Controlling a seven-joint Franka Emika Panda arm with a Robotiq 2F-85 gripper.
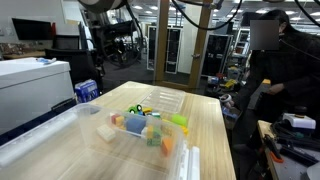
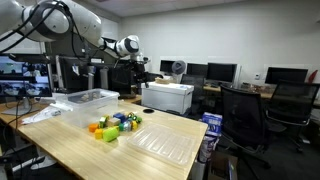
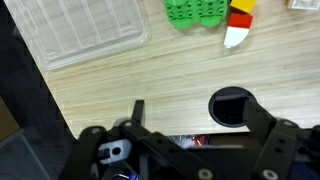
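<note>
My gripper stands open above the table's edge, with nothing between its fingers. Close to its right finger in the wrist view lies a flat black oval. Green blocks and a red-and-white block appear at the top of that view. In exterior view 2 the gripper hangs well above the table, while colourful blocks lie bunched near the middle. Exterior view 1 shows the gripper high up, beyond the clear bin.
A clear shallow tray lies flat on the table, and a clear bin stands at the other end. A blue box stands beside the table. Bare wood surrounds the tray.
</note>
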